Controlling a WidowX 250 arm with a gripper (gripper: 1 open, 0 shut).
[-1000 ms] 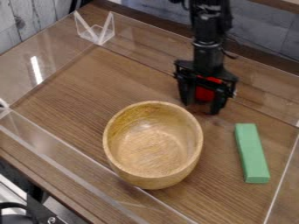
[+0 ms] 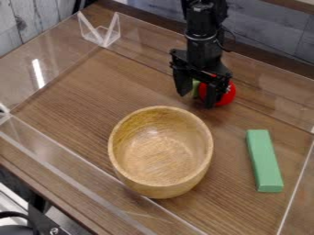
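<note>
My black gripper (image 2: 204, 84) reaches down from the top centre of the view, low over a red round object (image 2: 218, 94) on the wooden table (image 2: 73, 101). A small green shape (image 2: 194, 86) shows just left of the red one, partly hidden by the fingers. The fingers look apart around these objects; whether they touch either one cannot be told.
A tan oval bowl (image 2: 160, 151) sits at the lower centre. A long green block (image 2: 263, 161) lies at the right. A clear wire-like item (image 2: 101, 26) is at the upper left. The left of the table is clear.
My gripper has shifted left and now uncovers more of the red object and some green beside it. The bowl and long green block have not moved.
</note>
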